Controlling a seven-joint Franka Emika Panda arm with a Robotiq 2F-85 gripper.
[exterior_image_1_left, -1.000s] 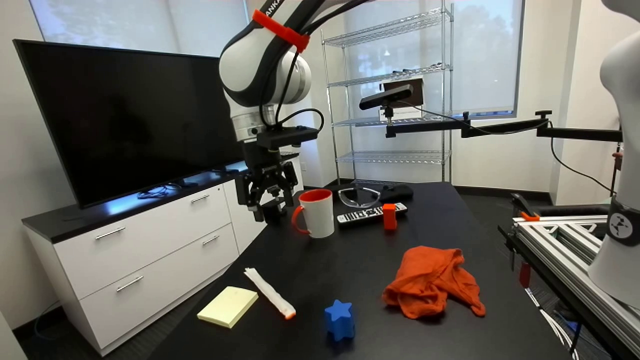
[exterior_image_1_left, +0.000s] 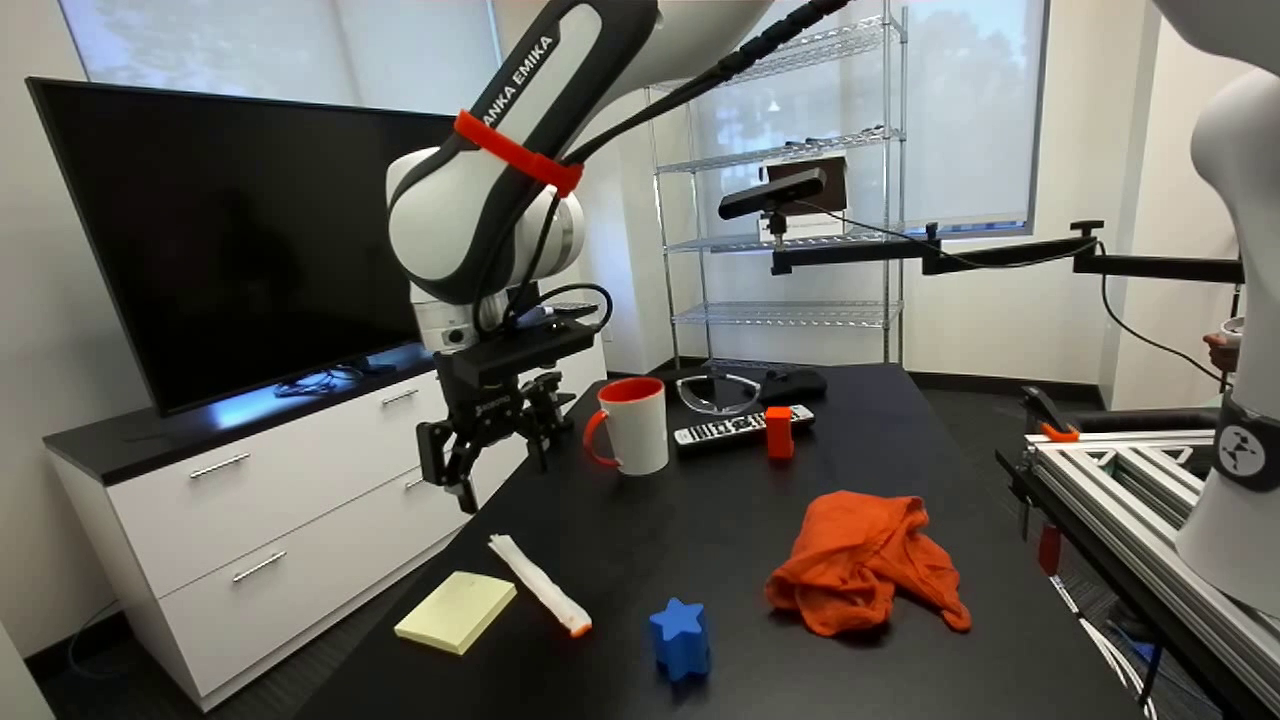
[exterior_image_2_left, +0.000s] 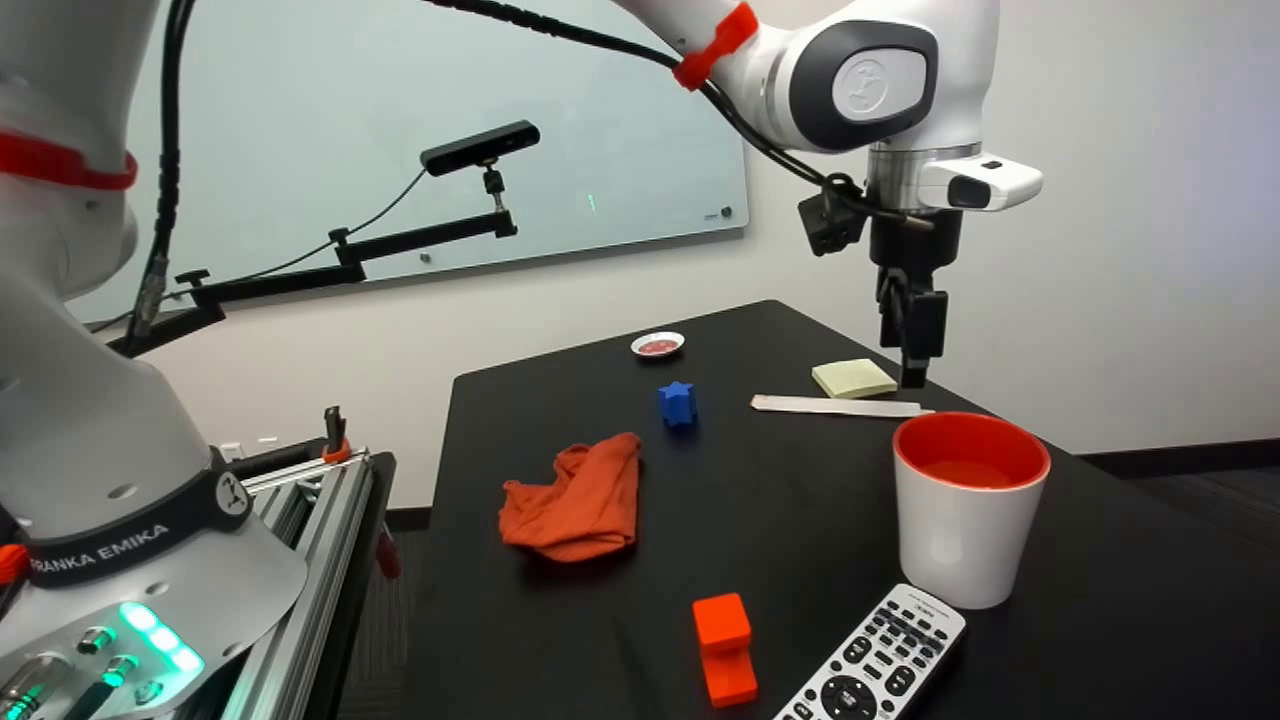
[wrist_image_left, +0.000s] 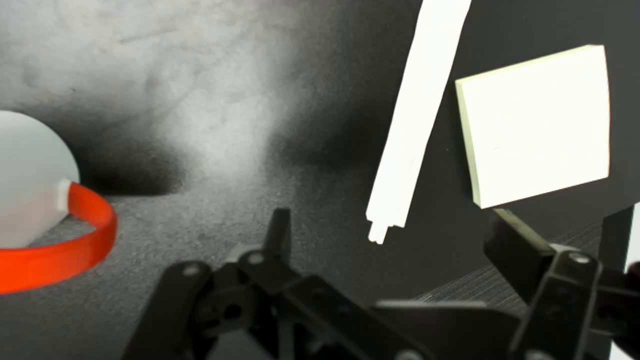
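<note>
My gripper hangs open above the table's edge, nothing between its fingers. Ahead of it in the wrist view lies a flat white strip (wrist_image_left: 418, 114), its near end falling between the two fingers as seen from above. To the right of that strip is a pale yellow note pad (wrist_image_left: 540, 129). A white mug (exterior_image_1_left: 642, 430) with a red inside and red handle stands upright on the table; its handle (wrist_image_left: 96, 228) shows at the left of the wrist view. Gripper and mug are apart.
An orange cloth (exterior_image_1_left: 858, 564) lies crumpled mid-table, with a blue star block (exterior_image_1_left: 680, 642) nearby. A remote (exterior_image_2_left: 882, 654) and an orange block (exterior_image_2_left: 726, 648) lie near the mug. A small dish (exterior_image_2_left: 657, 346) sits at the far end. Bare table separates the cloth from the strip.
Seen from exterior view 1, the arm and gripper have moved left and somewhat lower, away from the mug toward the strip and pad. The table objects have not moved.
</note>
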